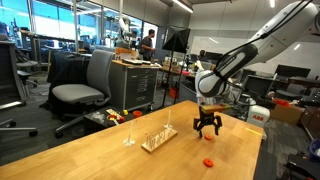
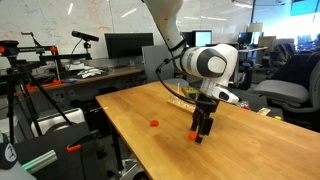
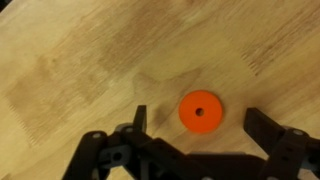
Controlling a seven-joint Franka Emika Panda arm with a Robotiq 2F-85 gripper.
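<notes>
An orange-red disc [image 3: 201,112] with a small hole in its middle lies on the wooden table. In the wrist view it sits between the fingers of my gripper, which stands open and does not touch it. From the side, the gripper [image 1: 208,128] is low over the table, with the disc partly hidden by a finger in exterior view 2, where the orange-red disc [image 2: 193,135] shows at the fingertips. A second red disc [image 1: 208,162] rests apart, nearer the table's front.
A wooden rack with pegs [image 1: 160,138] stands left of the arm. Thin upright posts on small bases [image 1: 129,140] and a red round piece [image 1: 137,114] are near it. A grey office chair [image 1: 88,95] stands behind the table. The table's left side is clear.
</notes>
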